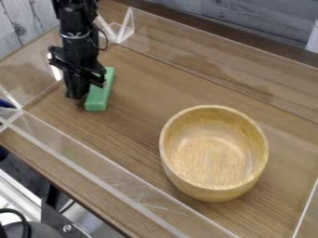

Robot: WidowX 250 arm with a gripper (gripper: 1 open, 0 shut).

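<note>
In the camera view the black gripper (pixel 77 67) is lowered at the upper left, over the left end of a green block (pixel 99 88) lying on the wooden table. Its dark fingers reach down beside and partly over the block; whether they grip it cannot be told.
A large tan round bowl (pixel 214 149) stands at the lower right. The middle and upper right of the wooden table (pixel 224 56) are clear. Clear plastic edging runs along the left side, and a black cable lies at the lower left.
</note>
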